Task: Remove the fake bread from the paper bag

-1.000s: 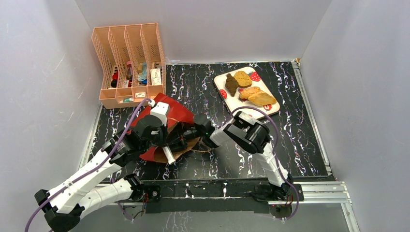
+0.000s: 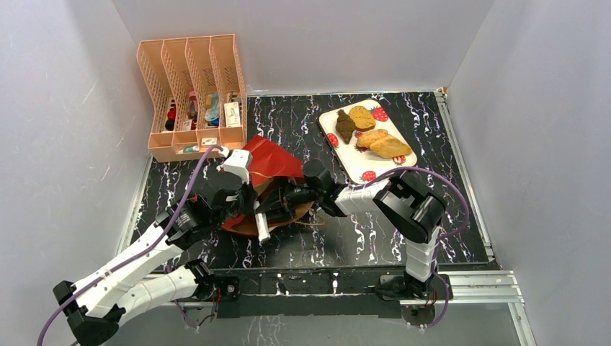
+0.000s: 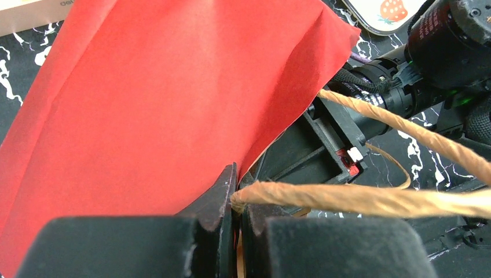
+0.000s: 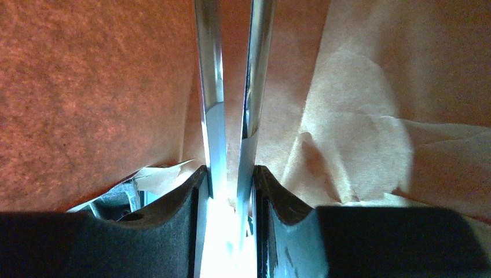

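Note:
In the top view the red paper bag [image 2: 273, 158] lies on its side, its open mouth toward the front right. My left gripper is shut on the bag's edge, beside the twisted rope handle [image 3: 347, 200]. My right gripper is inside the bag, facing brown paper walls. Its black fingers [image 4: 194, 188] stand a little apart. Two shiny strips [image 4: 211, 63] run forward from between them with a narrow gap, and no bread shows in it. I cannot see any bread inside the bag.
A strawberry-patterned tray [image 2: 368, 176] at the back right bears several bread pieces [image 2: 389, 147]. An orange divided organizer [image 2: 191, 72] with small goods stands at the back left. Bare dark table lies right of the bag, beneath my right arm.
The bag's mouth and both grippers have shifted a little to the right. My right arm's elbow has swung out to the right. Tray and organizer are unmoved.

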